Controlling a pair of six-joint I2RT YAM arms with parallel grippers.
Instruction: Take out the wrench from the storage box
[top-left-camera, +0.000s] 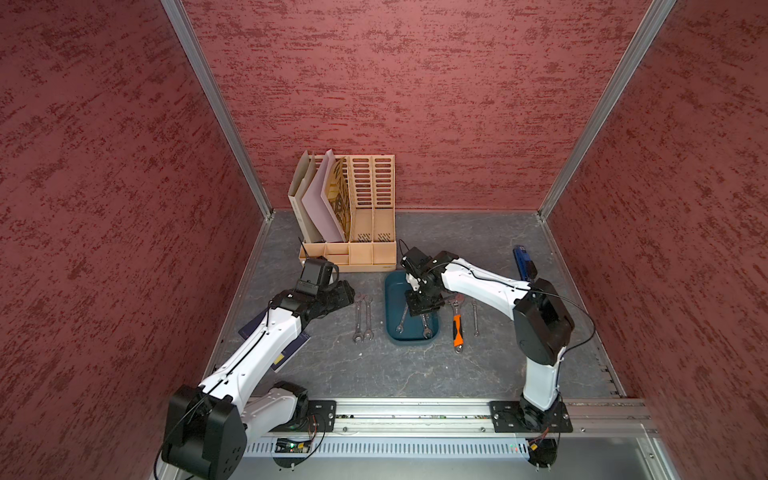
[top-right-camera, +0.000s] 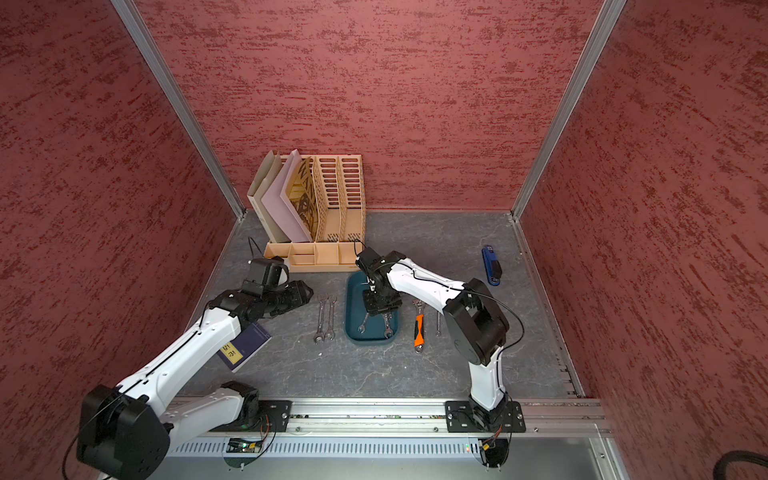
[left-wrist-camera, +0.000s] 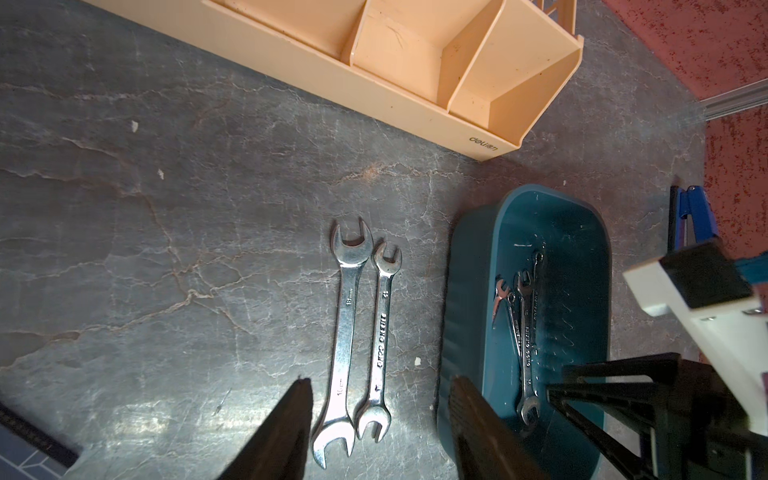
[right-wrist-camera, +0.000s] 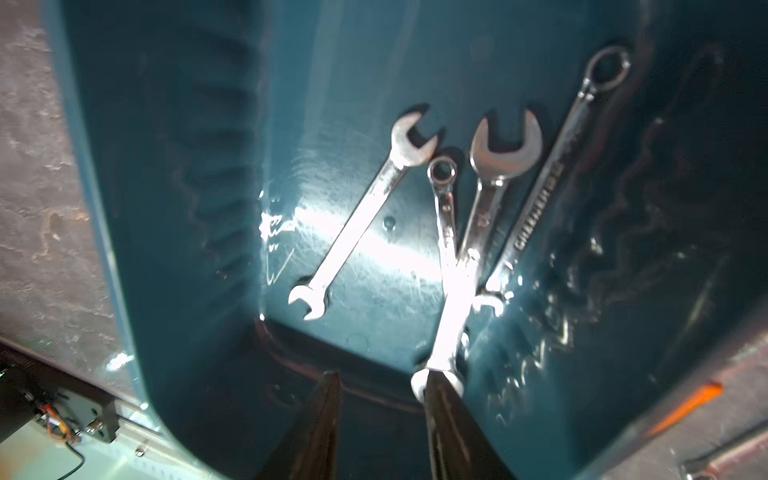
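Note:
A teal storage box (top-left-camera: 389, 328) holds several silver wrenches. In the right wrist view, a small open-end wrench (right-wrist-camera: 360, 216) lies apart at left, while a larger wrench (right-wrist-camera: 496, 184) lies among others at right. My right gripper is open over the box, nothing between its fingers. My left gripper is open left of the box, above two wrenches (left-wrist-camera: 345, 320) lying side by side on the table.
A tan organiser (left-wrist-camera: 400, 96) with folders stands behind. An orange-handled wrench (top-left-camera: 457, 324) and a thin wrench lie right of the box; a blue tool (top-right-camera: 491, 264) lies farther right. A dark booklet (top-right-camera: 252, 344) lies at left.

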